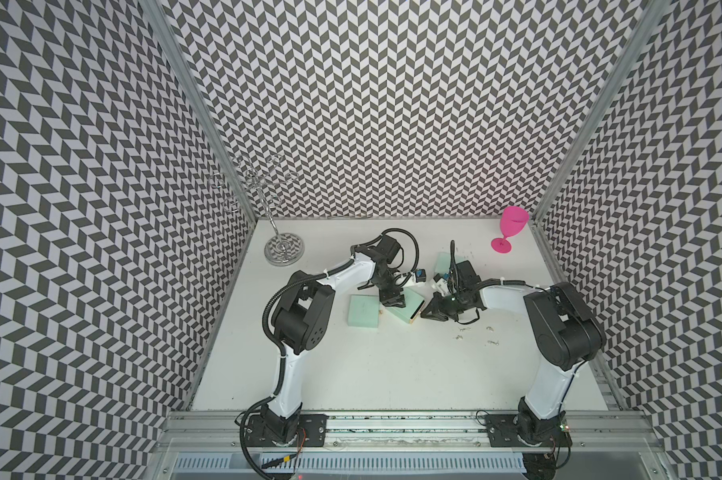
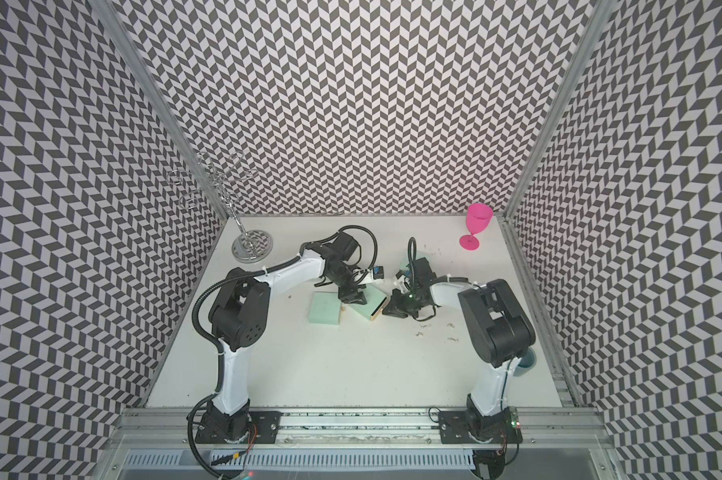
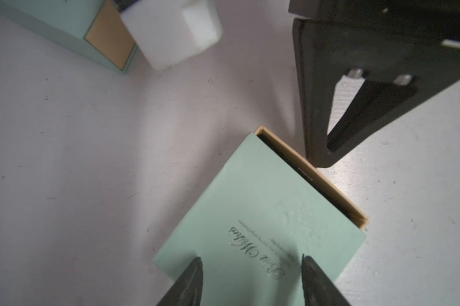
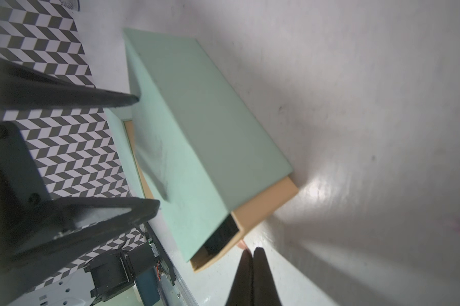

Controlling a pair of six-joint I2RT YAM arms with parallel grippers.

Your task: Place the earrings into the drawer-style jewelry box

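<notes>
The mint-green drawer box (image 3: 270, 214) sits at mid-table, turned at an angle. Its tan drawer (image 4: 263, 204) is slid out a little, with a dark gap behind its front. My left gripper has its fingers spread over the lid, at or just above the surface, nothing clearly clamped. My right gripper is shut at the drawer front, its tips meeting a small pinkish pull tab (image 4: 241, 245). Small shiny pieces, apparently the earrings (image 2: 452, 339), lie on the table right of the box, too small to make out in detail.
Another mint box (image 1: 363, 310) stands just left. A third (image 1: 443, 262) is partly hidden behind my right gripper, near a small dark-blue item (image 1: 419, 275). A silver stand (image 1: 284, 249) and a pink goblet (image 1: 512, 224) occupy the back corners. The front table is clear except for a teal bowl-like item at the right.
</notes>
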